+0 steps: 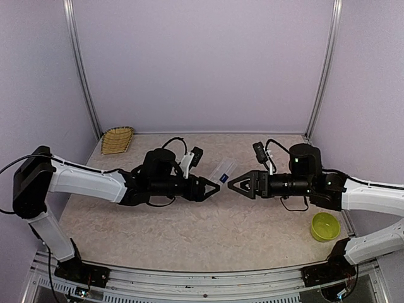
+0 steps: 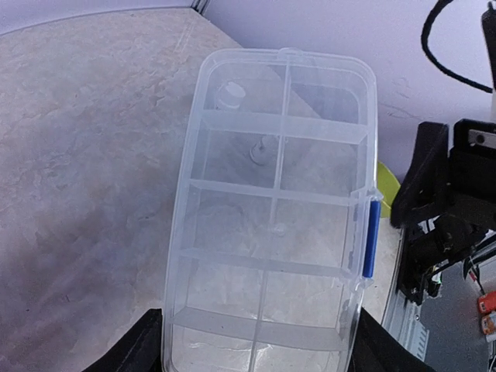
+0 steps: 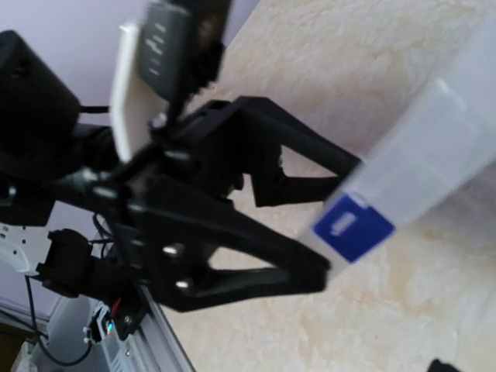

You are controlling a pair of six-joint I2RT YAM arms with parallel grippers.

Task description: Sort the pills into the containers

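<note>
A clear plastic pill box (image 2: 275,190) with several compartments and a blue latch (image 2: 372,239) is held up above the table; my left gripper (image 1: 212,187) is shut on its near end. Its lid appears closed, and I cannot make out clearly whether pills lie inside. Facing that latch side, my right gripper (image 1: 241,184) stands open with nothing held between its fingers. In the right wrist view the blue latch (image 3: 353,227) shows just beyond the fingertips (image 3: 314,271); whether they touch the box I cannot tell.
On the right of the table sits a yellow-green bowl (image 1: 325,226). A woven basket (image 1: 117,140) lies at the back left. Bare tabletop (image 1: 189,237) spreads out in front of both arms.
</note>
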